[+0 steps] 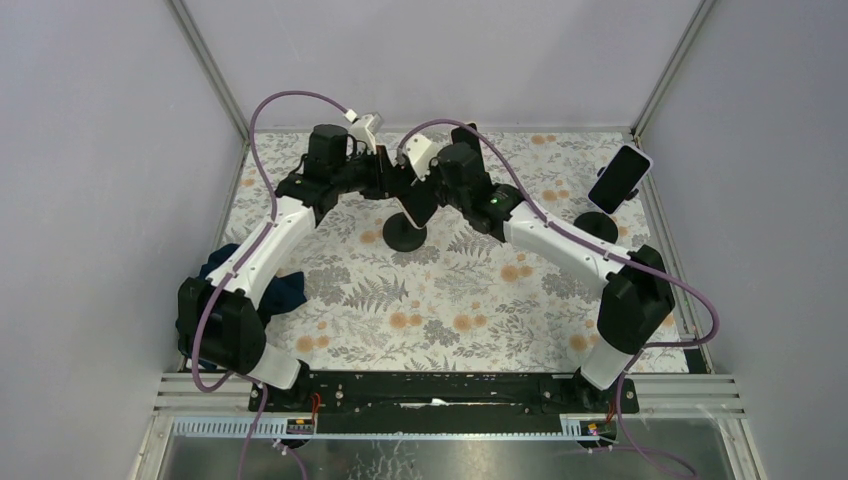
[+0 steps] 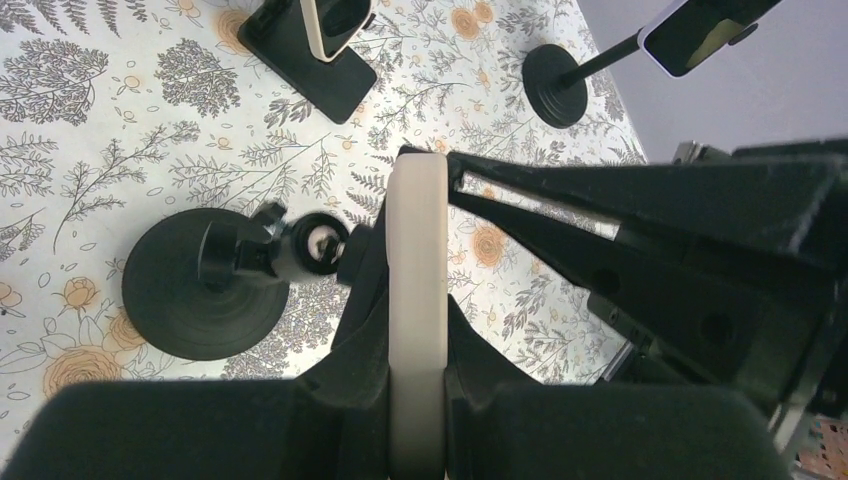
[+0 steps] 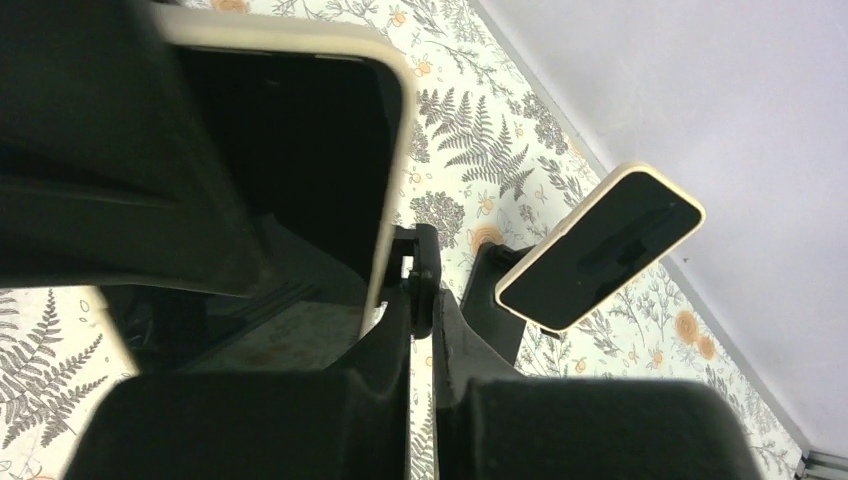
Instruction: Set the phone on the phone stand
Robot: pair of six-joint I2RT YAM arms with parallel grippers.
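A phone (image 1: 418,210) (image 2: 417,260) (image 3: 285,120) with a pale case is held at the centre stand (image 1: 404,235) (image 2: 200,300), which has a round black base. My left gripper (image 1: 385,170) is shut on the phone, seen edge-on in the left wrist view. My right gripper (image 1: 432,180) is beside it, shut on a small black part at the phone's edge, likely the stand's holder; exactly what is hard to tell.
A phone on a low stand (image 3: 600,250) stands behind. Another phone on a tall stand (image 1: 620,178) is at the right. A dark cloth (image 1: 285,295) lies at the left. The front middle is clear.
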